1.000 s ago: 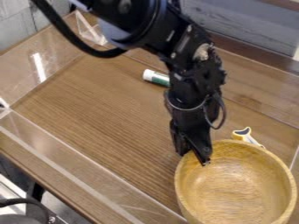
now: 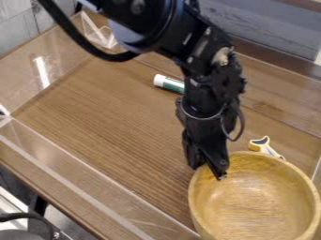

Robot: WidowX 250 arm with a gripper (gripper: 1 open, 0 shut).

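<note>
The black gripper (image 2: 207, 165) hangs down from the arm at the rim of a yellow bowl (image 2: 257, 211), at its back-left edge. Its fingertips look shut; whether they touch the rim is hard to tell, and nothing clearly shows between them.
A green and white tube (image 2: 170, 82) lies on the wooden table (image 2: 88, 122) behind the arm. A small white and yellow object (image 2: 264, 146) lies just behind the bowl. The left part of the table is clear.
</note>
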